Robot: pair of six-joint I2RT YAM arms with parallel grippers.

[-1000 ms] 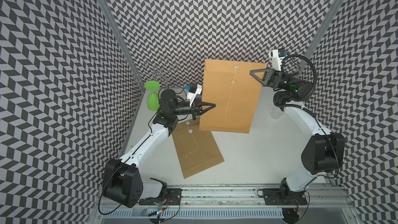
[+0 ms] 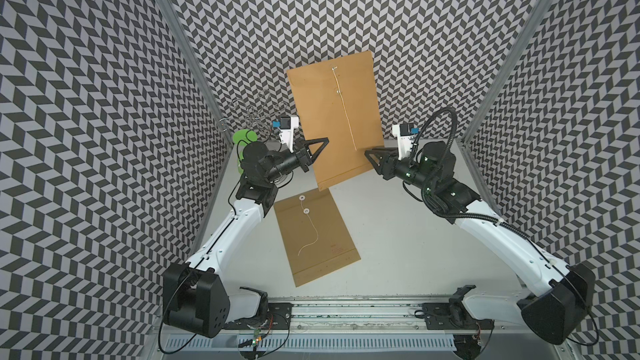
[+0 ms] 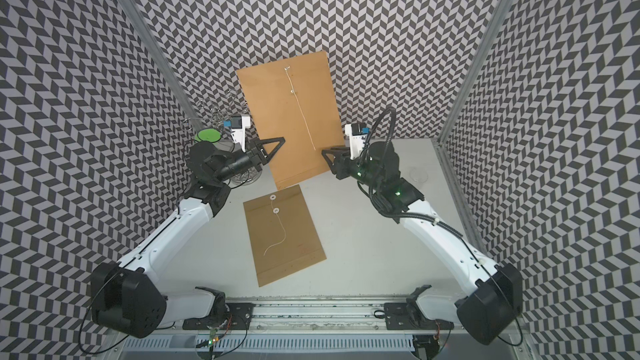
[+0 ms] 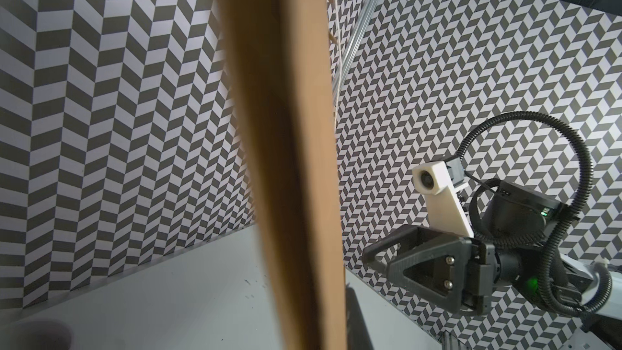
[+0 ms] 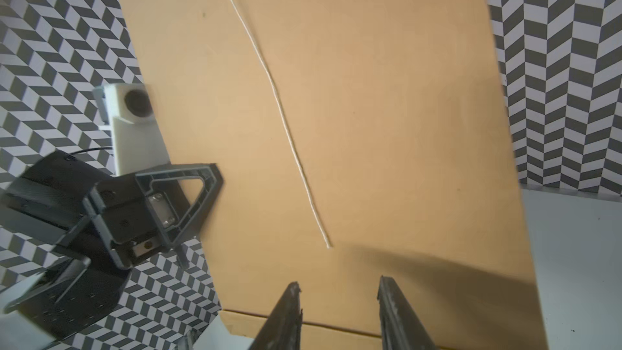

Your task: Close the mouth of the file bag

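The kraft file bag point(image 2: 333, 120) hangs upright in the top views, a white string point(image 5: 291, 142) running down its face from two buttons. My left gripper point(image 2: 322, 146) is shut on its left side; in the left wrist view the bag appears edge-on, close to the camera. My right gripper is part open in front of the bag's lower right, below and right of the string's loose end, with nothing seen held between its fingers. A second file bag point(image 2: 316, 240) lies flat on the table below, with buttons and a string.
A green object point(image 2: 241, 136) and a wire rack point(image 3: 226, 106) stand at the back left, behind my left arm. The table point(image 2: 406, 246) is clear at the front right. Patterned walls surround the space.
The held bag has moved up and left and tilted. My left gripper has risen; my right gripper has moved down and left from the bag's upper right to its lower right.
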